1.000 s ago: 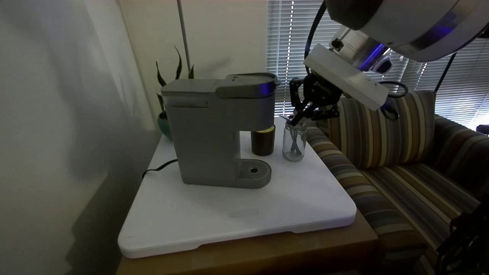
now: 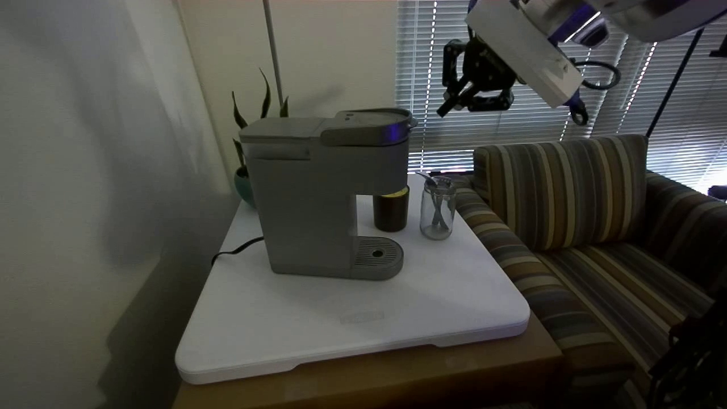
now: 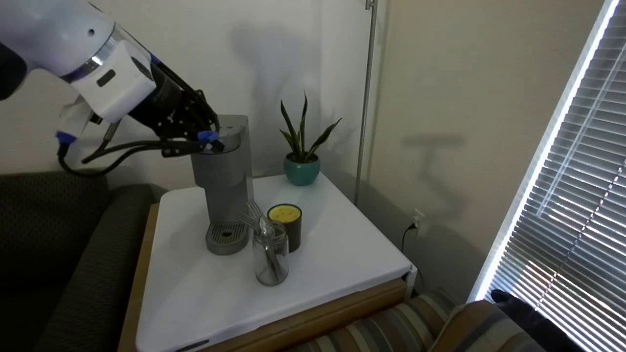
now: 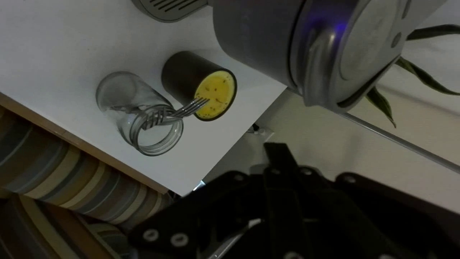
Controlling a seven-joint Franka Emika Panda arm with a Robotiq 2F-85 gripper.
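High above the right side of the table, my gripper (image 2: 446, 108) is shut, and nothing shows between its fingers. In the wrist view its fingertips (image 4: 278, 153) are together over the area past the table's edge. A clear glass jar (image 2: 437, 211) holding forks and other metal cutlery (image 3: 267, 230) stands on the table below. Beside the jar is a dark cup (image 4: 183, 75) with a yellow, speckled top (image 4: 217, 92). A grey coffee maker (image 2: 300, 197) stands upright on the table, its drip tray (image 3: 227, 234) empty.
The white table (image 2: 272, 327) is bare in front of the coffee maker. A potted plant (image 3: 302, 170) stands behind the machine, near the wall. A striped armchair (image 2: 565, 197) adjoins the table. A black cord (image 2: 235, 251) runs off the left edge.
The gripper has risen from just above the jar's mouth to well above it, shifting slightly right. The jar, cup and coffee maker stand where they were.
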